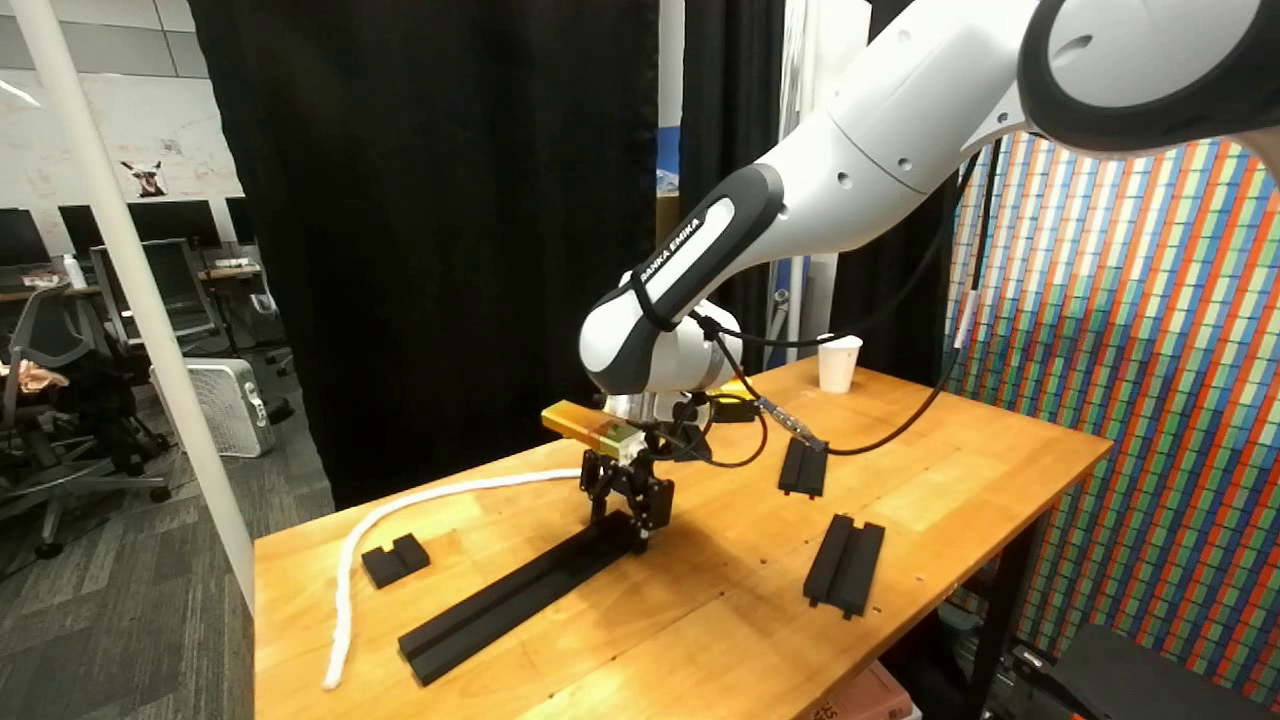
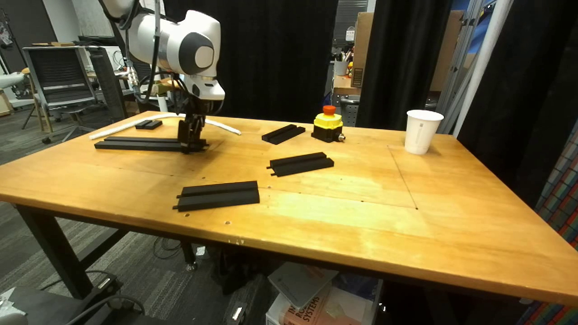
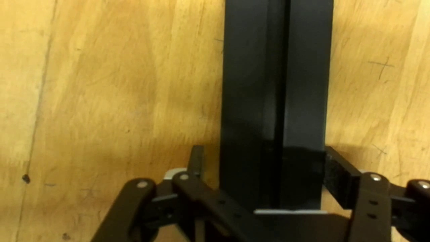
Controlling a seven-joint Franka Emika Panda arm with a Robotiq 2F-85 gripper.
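A long straight black grooved strip [image 1: 516, 606] lies flat on the table; no step shows along its edges in exterior view 1. My gripper [image 1: 620, 526] is low over its far end, one finger on each side. In the wrist view the strip [image 3: 254, 101] runs up between the fingers. Bare wood shows between the left finger and the strip, while the right finger [image 3: 336, 173] is against or very close to the other side. The fingers stand part open. My gripper's body hides the strip's nearest end there.
Two loose grooved pieces [image 1: 845, 564] [image 2: 300, 164] and another [image 2: 282, 133] lie apart. A short black piece [image 1: 395, 559], white cord [image 1: 420, 494], emergency button [image 2: 328, 124] and paper cup [image 2: 422, 132] are on the table. Its right half is mostly clear.
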